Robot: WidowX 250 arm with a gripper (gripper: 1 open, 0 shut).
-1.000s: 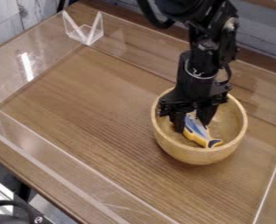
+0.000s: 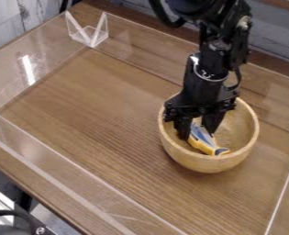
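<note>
A round tan bowl (image 2: 213, 162) sits on the wooden table at the right. My black gripper (image 2: 195, 123) reaches down from the top into it, its fingertips low inside the bowl. They are shut on a small blue and yellow object (image 2: 203, 139) lying tilted in the bowl; the dark fingers hide part of it.
A clear plastic corner piece stands at the back left of the table (image 2: 73, 128). The left and front of the tabletop are clear. Dark cables show at the bottom left edge.
My gripper still has the blue and yellow object with it inside the bowl.
</note>
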